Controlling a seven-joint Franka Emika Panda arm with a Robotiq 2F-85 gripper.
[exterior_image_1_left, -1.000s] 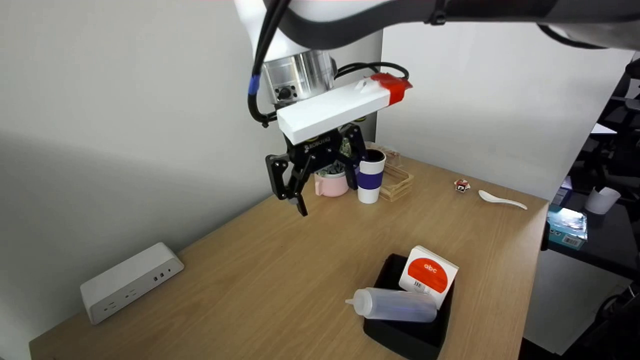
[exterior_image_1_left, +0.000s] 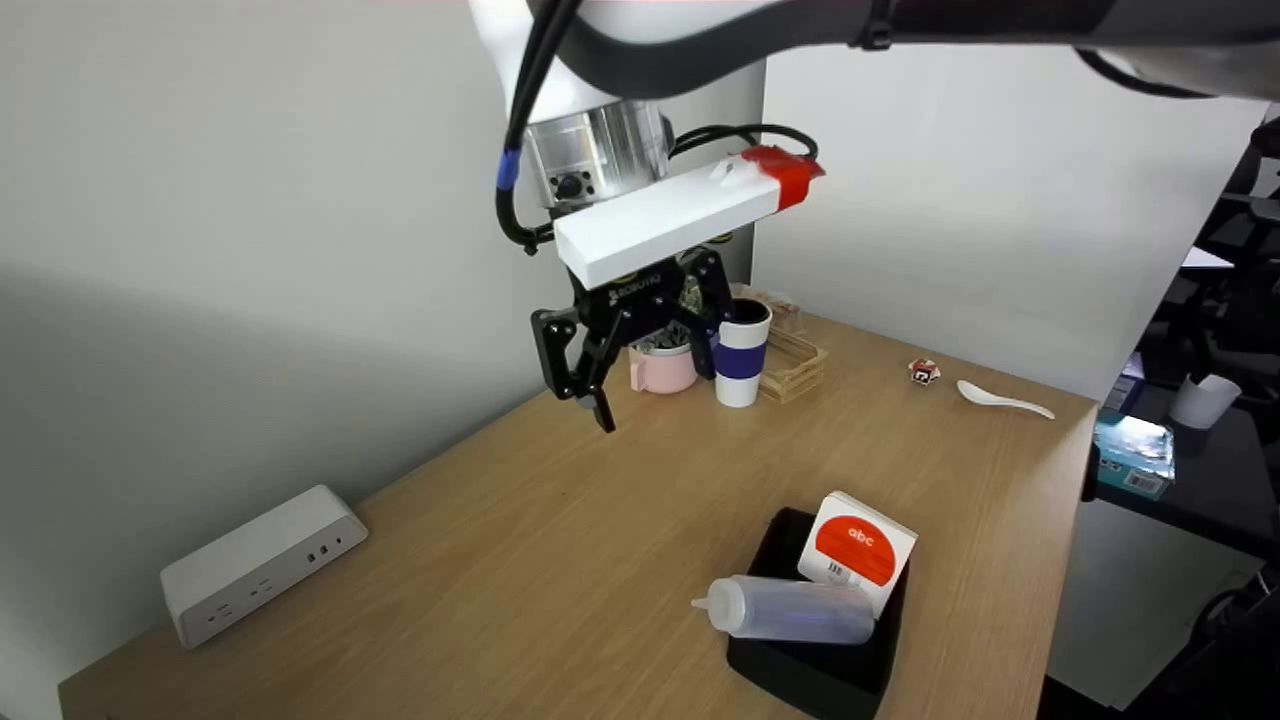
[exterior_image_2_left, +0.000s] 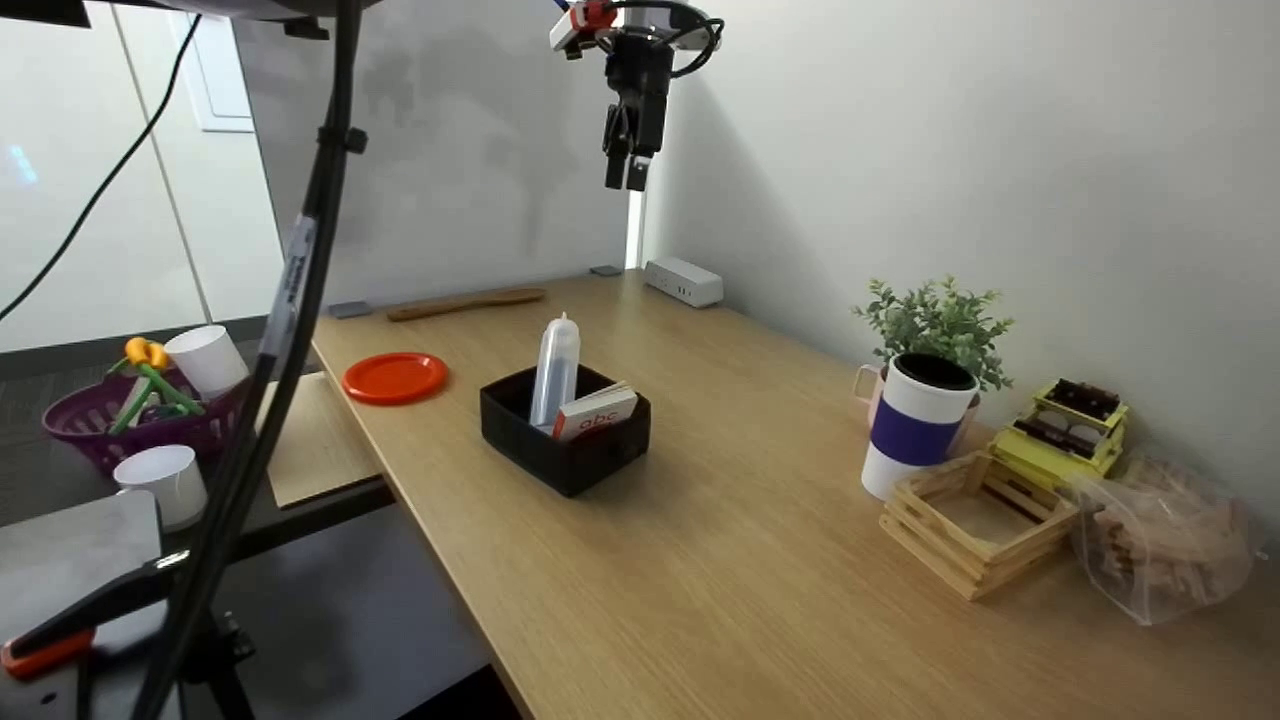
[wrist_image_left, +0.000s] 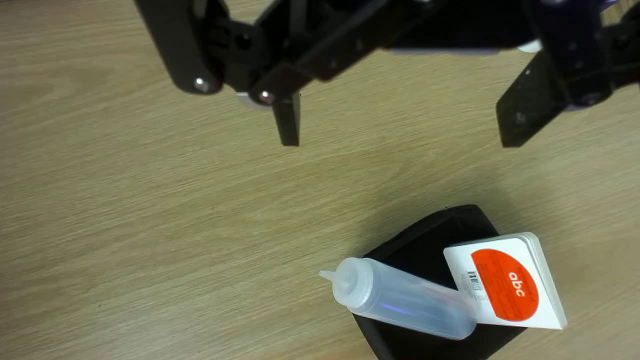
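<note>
My gripper (exterior_image_1_left: 657, 402) hangs open high above the table, its fingers wide apart and nothing between them. In the wrist view one fingertip (wrist_image_left: 289, 123) is on the left, the other on the right, with bare wood below. A black bin (exterior_image_2_left: 564, 462) stands on the table, apart from the gripper. Inside it, a clear squeeze bottle (wrist_image_left: 414, 300) leans with its nozzle sticking out past the rim. Beside the bottle, a white box with a red "abc" circle (wrist_image_left: 507, 282) rests tilted in the bin, its lower part hidden in exterior view 2.
A white and purple cup (exterior_image_2_left: 918, 426), a plant (exterior_image_2_left: 942, 324), a wooden crate (exterior_image_2_left: 978, 528) and a bagged bundle (exterior_image_2_left: 1170, 534) stand along the wall. A red plate (exterior_image_2_left: 393, 377) lies near the far edge; a white spoon (exterior_image_1_left: 1005, 400) lies by the side panel. The middle of the table is clear.
</note>
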